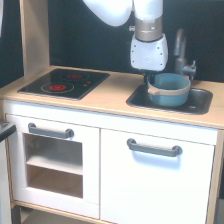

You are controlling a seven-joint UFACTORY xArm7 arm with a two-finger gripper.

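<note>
A teal pot [170,97] with a tan band round it sits in or just over the dark sink basin [136,97]. From above, the white arm reaches down so that my gripper [150,78] is at the pot's left rim. Its dark fingers are small and blend into the background, so how the fingers stand, and whether they grip the rim, does not show.
A grey faucet [180,50] rises just behind the pot. To the left, the black stovetop [62,84] is empty, with bare wooden counter [110,95] between it and the sink. Below are an open-fronted oven [55,165] and a white cabinet door [150,180].
</note>
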